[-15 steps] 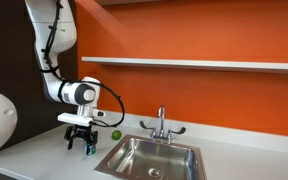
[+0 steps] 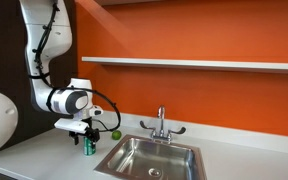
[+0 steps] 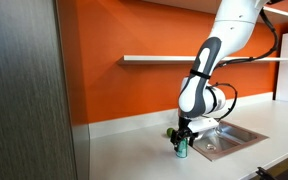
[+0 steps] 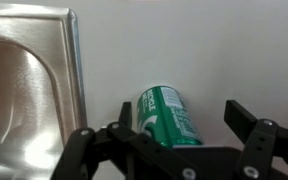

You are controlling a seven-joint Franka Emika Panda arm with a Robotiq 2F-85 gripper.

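A green can with white lettering [image 4: 166,117] stands on the white counter, left of the sink, in exterior view 1. Around its upper part, my gripper is open, with one finger on either side. In the wrist view there is a wide gap between the can and the right finger, while the left finger [image 4: 125,117] sits close to it. The can's top end is hidden behind the gripper body there. In exterior view 2 the can [image 3: 181,148] shows just under the gripper.
The steel sink [image 2: 112,160] with its faucet [image 2: 161,125] lies right of the can. A round green object [image 2: 116,135] rests behind, near the wall. A white shelf [image 2: 194,66] runs along the orange wall. Counter right of the sink is clear.
Over the last second the gripper has shifted slightly left and come lower around the can. More of the can shows in exterior view 1 now. The can appears to stay in place.
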